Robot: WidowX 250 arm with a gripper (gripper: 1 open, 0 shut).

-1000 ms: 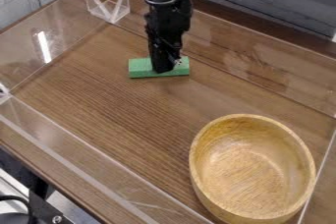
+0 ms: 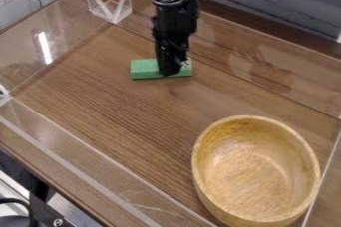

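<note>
A black robot arm reaches down from the top centre to a green block (image 2: 147, 70) lying on the wooden table. My gripper (image 2: 172, 68) is down at the block's right part, covering some of it; it looks shut, and whether anything is between its fingers is too small to tell.
A large yellow bowl (image 2: 254, 142) sits at the lower right. A clear plastic piece (image 2: 111, 4) stands at the top left, and another lies at the left edge. The middle and lower left of the wooden table (image 2: 114, 131) are clear.
</note>
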